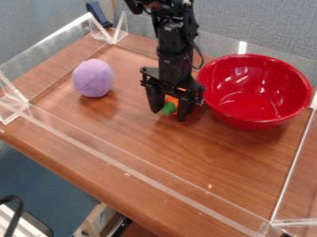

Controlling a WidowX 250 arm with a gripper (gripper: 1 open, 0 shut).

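My black gripper [170, 102] is lowered to the wooden table, left of a red bowl, with its fingers around a small orange and green object [170, 106]. The object is partly hidden by the fingers, and I cannot tell whether they grip it.
A large red bowl [254, 91] stands close on the right. A lilac ball [93, 78] rests at the left. Clear plastic walls edge the wooden table [148, 176], whose front part is bare.
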